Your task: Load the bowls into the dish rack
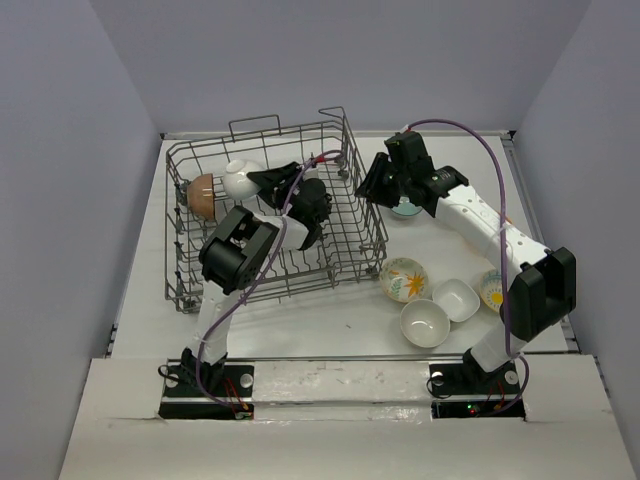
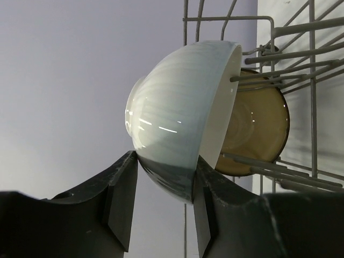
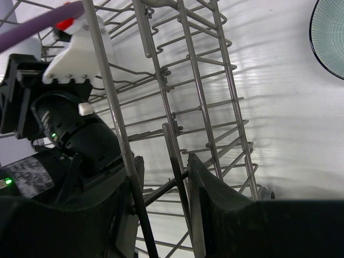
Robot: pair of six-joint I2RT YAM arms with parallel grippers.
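A white bowl (image 2: 177,113) stands on its side over the rack's tines, my left gripper at its lower edge with fingers on either side of the wall. Behind it a brown bowl (image 2: 258,123) sits on edge in the dish rack (image 1: 300,285), also seen from above at the rack's left. My right gripper is at the rack's right side, rack wires running between its fingers; whether it grips them is unclear.
A teal bowl (image 3: 330,37) lies right of the rack. Several bowls, among them a floral bowl (image 1: 404,279) and a plain white bowl (image 1: 425,323), stand at the front right of the table.
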